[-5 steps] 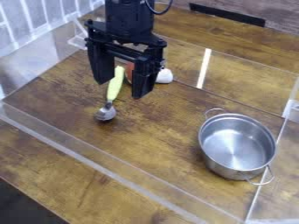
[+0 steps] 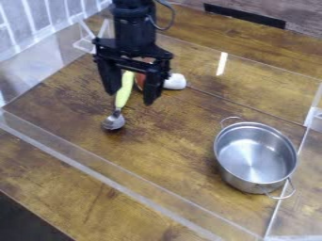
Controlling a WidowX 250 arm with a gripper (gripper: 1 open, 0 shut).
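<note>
My black gripper [image 2: 131, 79] hangs in the upper middle, open, above a group of small objects. Under and behind it a pale yellow-green handled utensil [image 2: 123, 94] with a metal end [image 2: 113, 121] lies on the wooden surface. A red object [image 2: 145, 79] is mostly hidden behind the gripper, and a white object [image 2: 174, 82] lies just to its right. A steel pot [image 2: 254, 153] with side handles stands at the right.
Clear low walls surround the wooden work area [image 2: 138, 179]. The front and middle of the area are free. A white lattice panel stands at the back left.
My gripper has moved back, away from the camera, and looks smaller, uncovering more of the utensil. The objects on the surface stay where they were.
</note>
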